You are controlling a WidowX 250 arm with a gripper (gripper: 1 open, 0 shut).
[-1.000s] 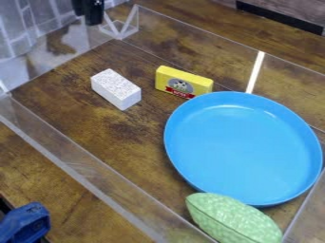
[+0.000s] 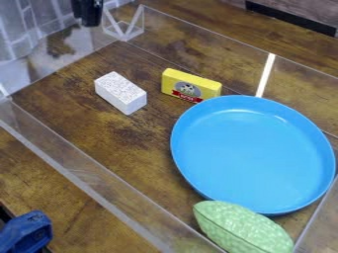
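Observation:
The dark end of my gripper [image 2: 90,12] shows at the top left edge, above the back of the clear-walled tray; whether it is open or shut cannot be made out. Below it on the wooden floor lie a white speckled block [image 2: 121,92] and a yellow box with a printed label [image 2: 191,83]. A large blue plate [image 2: 251,148] lies to the right, and a green textured oval object [image 2: 242,225] rests below the plate at the front.
Transparent walls [image 2: 59,148] bound the work area. A blue object [image 2: 24,233] sits outside at the bottom left. Bare wood lies at the middle left and behind the yellow box.
The dark gripper end at the top left has shifted slightly. The objects on the wood have not moved.

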